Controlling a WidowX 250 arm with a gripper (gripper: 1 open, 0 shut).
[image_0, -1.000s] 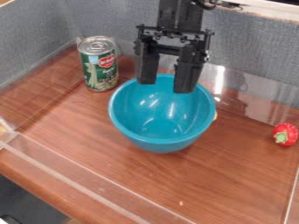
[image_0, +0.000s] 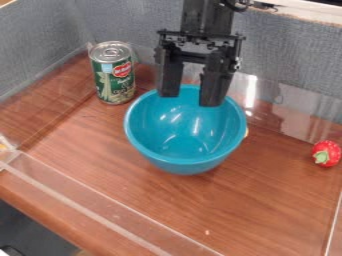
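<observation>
My black gripper (image_0: 191, 85) hangs open over the back part of a turquoise bowl (image_0: 185, 148), its two fingers apart and no object visible between them. The bowl stands upright on the wooden surface and looks empty from this angle. A green Del Monte can (image_0: 115, 76) stands behind and left of the bowl. A red strawberry (image_0: 326, 154) lies at the right.
Grey padded walls (image_0: 40, 50) bound the area at the back and left, with clear plastic edging along the sides. The wooden surface (image_0: 174, 215) is clear in front of the bowl. Something small and pale peeks out behind the bowl's right side.
</observation>
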